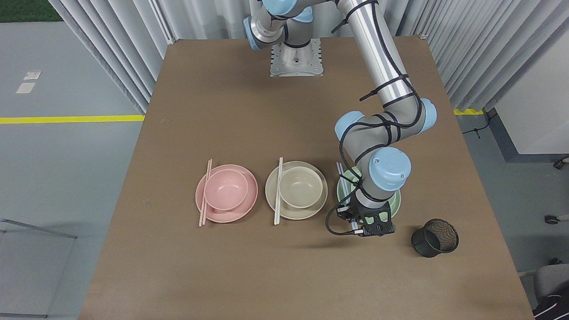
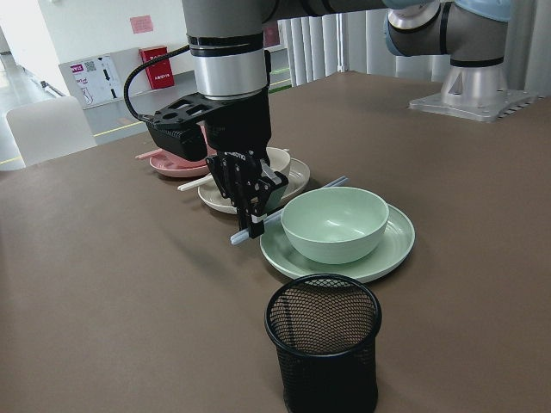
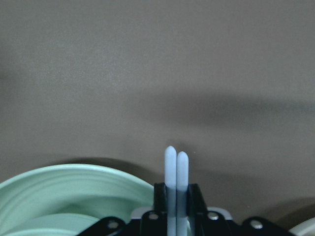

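My gripper (image 2: 256, 225) is low over the green place setting. In the wrist view its black fingers close around a pair of pale blue chopsticks (image 3: 182, 191), side by side and pointing forward. In the left view the chopsticks (image 2: 330, 186) lie at a slant beside the green bowl (image 2: 334, 229) on the green plate (image 2: 387, 258); whether they are lifted I cannot tell. From the front, the arm (image 1: 388, 168) hides much of this setting.
Cream bowl (image 1: 300, 186) and pink bowl (image 1: 226, 189) sit on matching plates with chopsticks, to the left in the front view. A black mesh cup (image 1: 435, 238) stands at the near right. The near table is otherwise clear.
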